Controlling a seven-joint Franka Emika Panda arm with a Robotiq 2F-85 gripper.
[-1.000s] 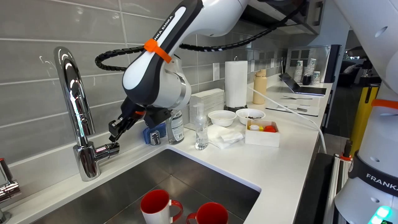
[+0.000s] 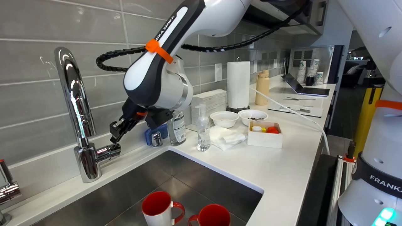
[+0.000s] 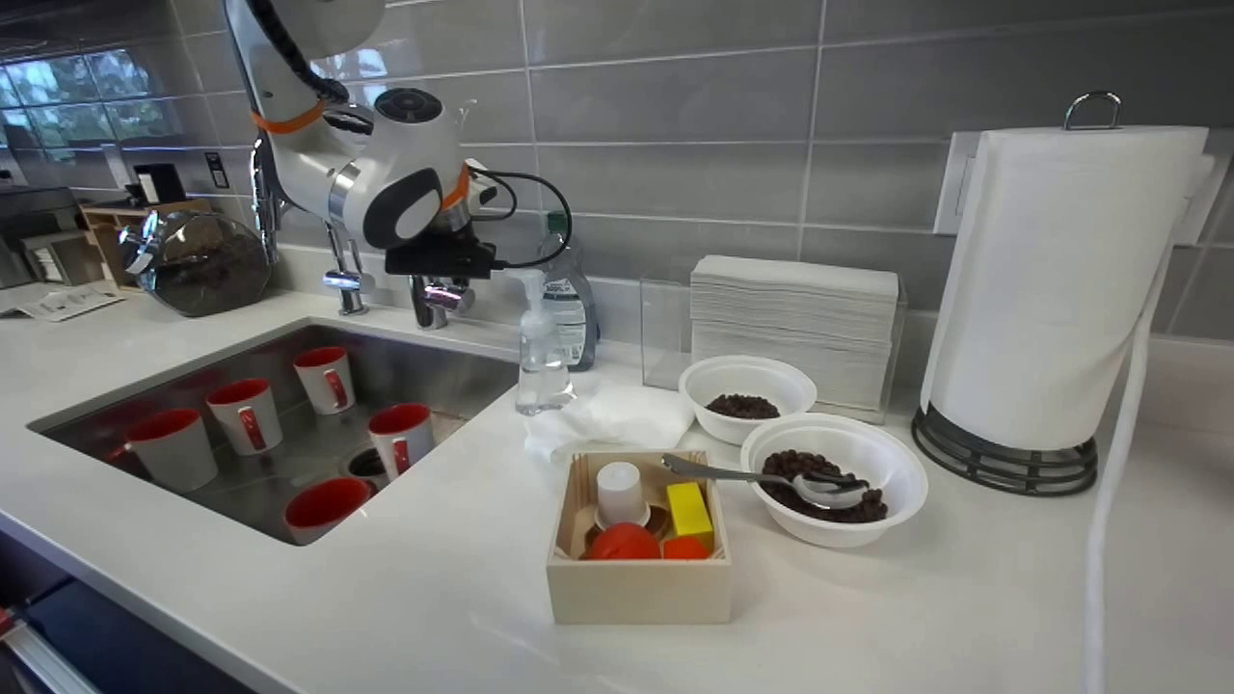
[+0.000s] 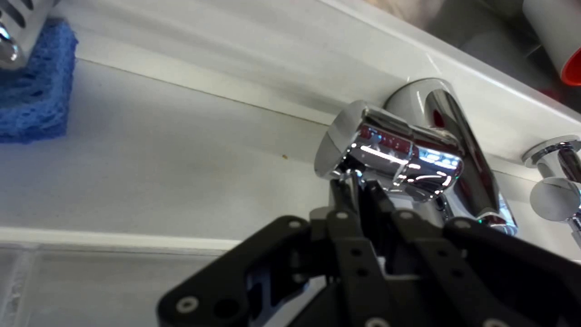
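Note:
A chrome faucet [image 2: 86, 164] rises behind the sink, its tall spout curving up along the tiled wall. From its base a short cylindrical handle [image 2: 108, 152] sticks out sideways; the wrist view shows this handle [image 4: 389, 144] close up. At the handle's end is my gripper [image 2: 115, 138], tilted down onto it. In the wrist view the black fingers of the gripper are nearly together, shut on a thin shiny piece at the handle's top. The fingertips partly hide that piece. From the other side, the arm covers the gripper, with the faucet base [image 3: 430, 303] just below.
Red-and-white mugs [image 2: 157, 207] stand in the steel sink [image 2: 196, 177]. Right of the gripper are a blue sponge [image 4: 38, 81], a spray bottle [image 2: 177, 128] and a clear soap pump [image 2: 203, 131]. A second, smaller tap [image 2: 9, 192] stands to the left.

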